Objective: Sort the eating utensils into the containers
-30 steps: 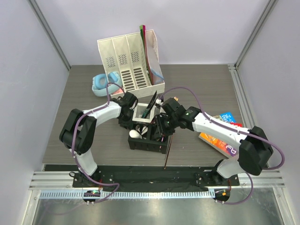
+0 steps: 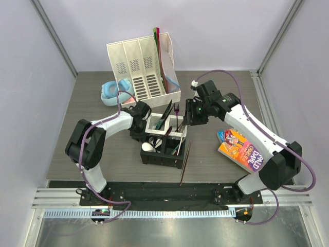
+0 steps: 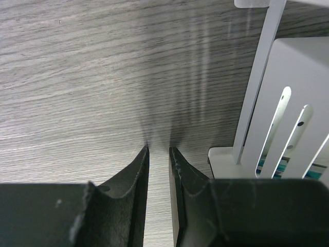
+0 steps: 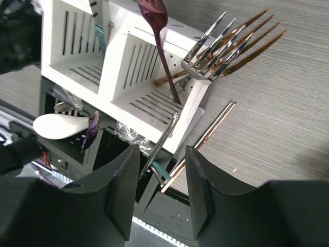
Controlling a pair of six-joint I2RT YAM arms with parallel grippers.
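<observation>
My right gripper stands open over the right side of the containers. Below the gap between its fingers a silver handle (image 4: pixel 164 135) leans across the rim. The white container (image 4: pixel 105 85) holds a purple fork (image 4: pixel 154 20), with a silver fork (image 4: pixel 212 57) and a gold fork (image 4: pixel 257 43) at its right end. In the black container (image 2: pixel 160 158) rest a white spoon (image 4: pixel 60 126) and other utensils. A pair of chopsticks (image 2: pixel 185 163) lies along its right side. My left gripper is slightly open beside the containers, only bare table between its fingertips.
Behind stands a large cream rack (image 2: pixel 136 62). A pair of blue headphones (image 2: pixel 109 96) sits at its left. Books (image 2: pixel 241 149) lie to the right under the right arm. Bare table (image 2: pixel 77 108) shows at the left.
My right gripper has moved from over the black container back and to the right, uncovering that container's right part. The left arm looks still.
</observation>
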